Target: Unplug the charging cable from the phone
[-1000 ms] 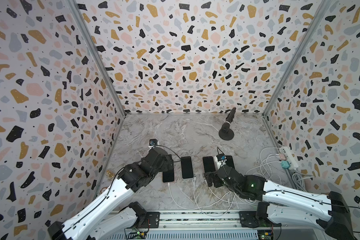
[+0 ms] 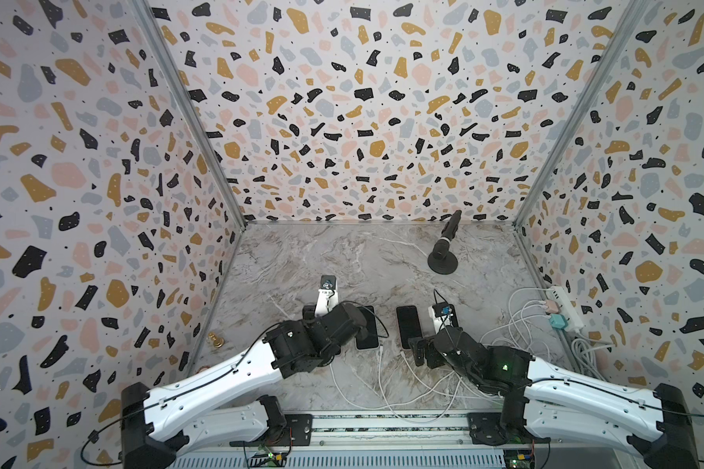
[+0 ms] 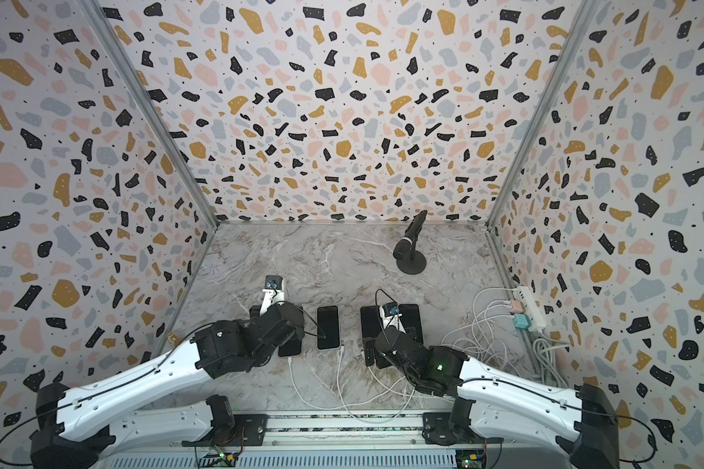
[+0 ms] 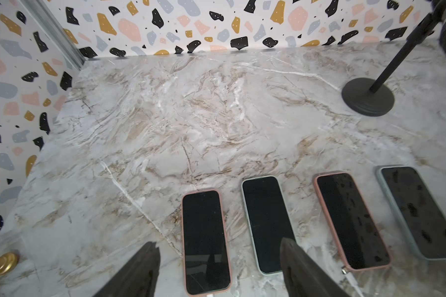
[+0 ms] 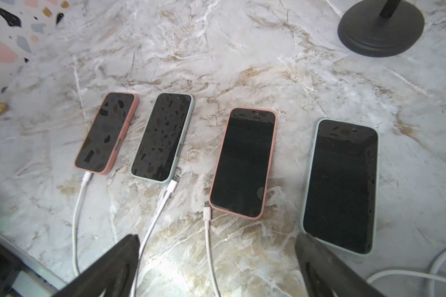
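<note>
Several dark-screened phones lie in a row. At the left end, a pink-cased phone has a white charging cable in its bottom edge. Beside it is a mint-cased phone; a bare-tipped connector lies by its corner. Another metal-tipped plug rests against the corner of the second pink phone. The right-end mint phone shows no cable at its edge. My left gripper stands open above the left phones, empty. Open and empty too is my right gripper, in front of the row.
A dark stand with a round base is behind the row. A power strip with tangled white cables lies at the right. At the left sits a small brass object. The marble behind the phones is clear except for the dark stand.
My right arm shifted slightly right. The phones look unmoved.
</note>
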